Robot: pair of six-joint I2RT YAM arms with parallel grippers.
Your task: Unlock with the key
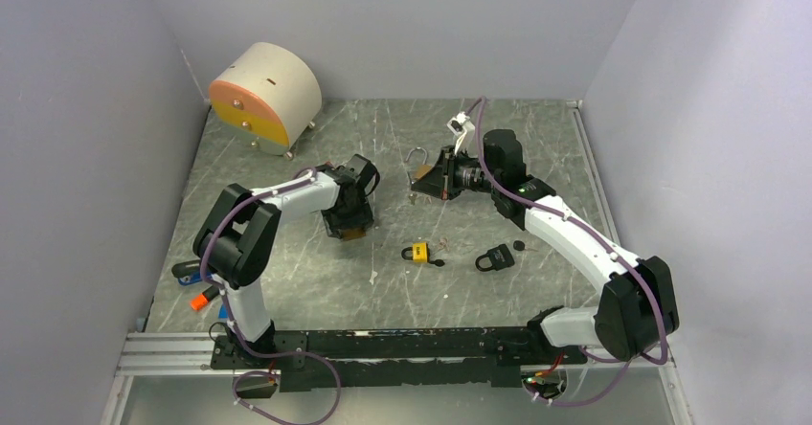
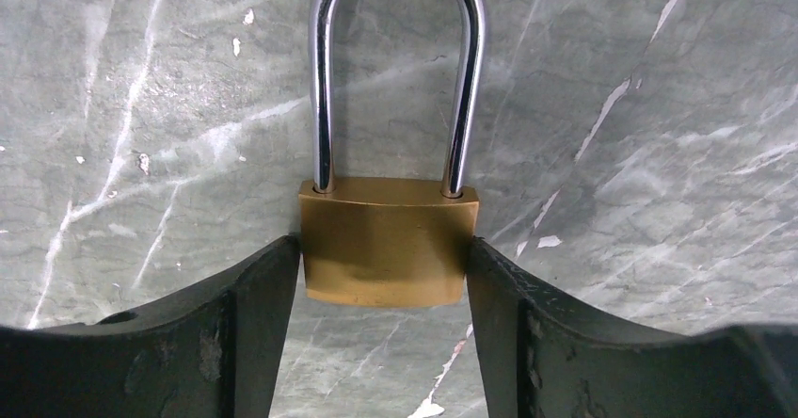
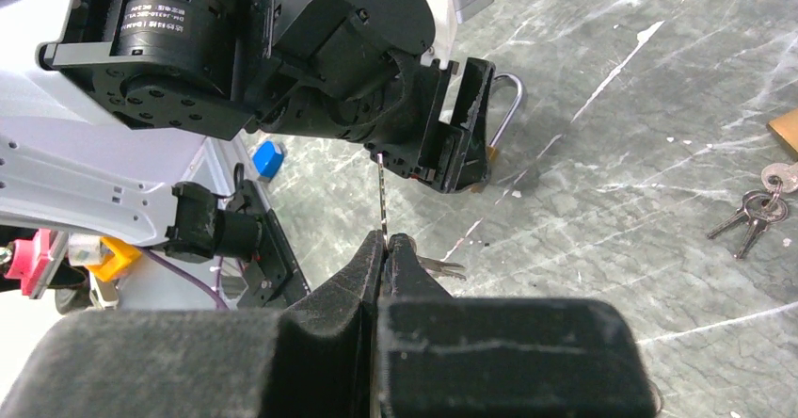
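A brass padlock (image 2: 388,249) with a long steel shackle (image 2: 322,88) lies flat on the marble surface; my left gripper is part open with a fingertip at each side of its body. From above, the left gripper (image 1: 347,224) covers most of that lock. My right gripper is shut, with a thin metal piece showing at its tips, too small to tell for sure, held above the surface. A bunch of keys (image 3: 758,216) lies beside another brass lock (image 3: 785,131) in the right wrist view.
A yellow padlock (image 1: 419,252) and a black padlock (image 1: 496,257) lie toward the front. A cream cylinder box (image 1: 278,90) stands at the back left. Tools (image 1: 199,299) lie at the left edge. Walls enclose three sides.
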